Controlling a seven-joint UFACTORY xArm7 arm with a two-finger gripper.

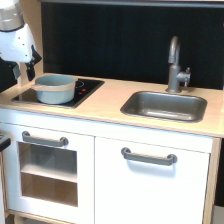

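A grey-blue pot (55,91) rests upright on the black cooktop (89,94) at the left of the toy kitchen's counter. My gripper (23,76) hangs from the white arm at the upper left, close to the pot's left rim. Its dark fingers look spread, with pale background showing in the gap. Whether a fingertip touches the pot is too small to tell.
To the right, a metal sink (166,106) is set into the wooden counter (112,103), with a dark faucet (175,66) standing behind it. Below are cabinet doors with grey handles (149,157). Bare counter lies between cooktop and sink.
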